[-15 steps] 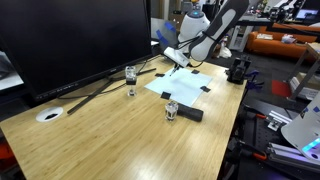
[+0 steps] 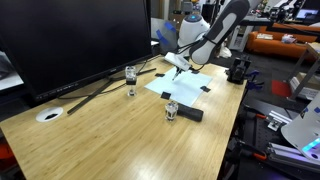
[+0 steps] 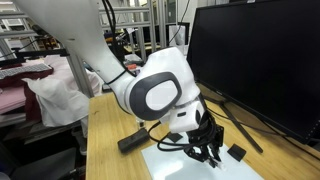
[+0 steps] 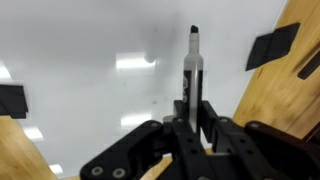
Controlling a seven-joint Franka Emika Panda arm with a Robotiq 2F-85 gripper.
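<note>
A marker (image 4: 193, 75) with a white-grey barrel and dark tip is clamped in my gripper, which is shut on it. In the wrist view the marker points away from the gripper over a glossy white board (image 4: 95, 110). Whether its tip touches the surface I cannot tell. Exterior view 1 has the gripper (image 2: 179, 70) low over the far-left part of the white board (image 2: 190, 88). From the other side, the gripper (image 3: 211, 151) appears near the board's edge. No writing shows on the board.
Black patches (image 4: 13, 101) sit at the board's edges. A black eraser-like block (image 2: 188, 114) and a small jar (image 2: 171, 110) lie in front of it. Another cup-like object (image 2: 131, 77) stands left. A large monitor (image 2: 90, 40) bounds the back; the left tabletop is otherwise clear.
The arm's upper part has moved slightly down in exterior view 1. The gripper stays low near the board's far-left part, and the objects on the table have not moved.
</note>
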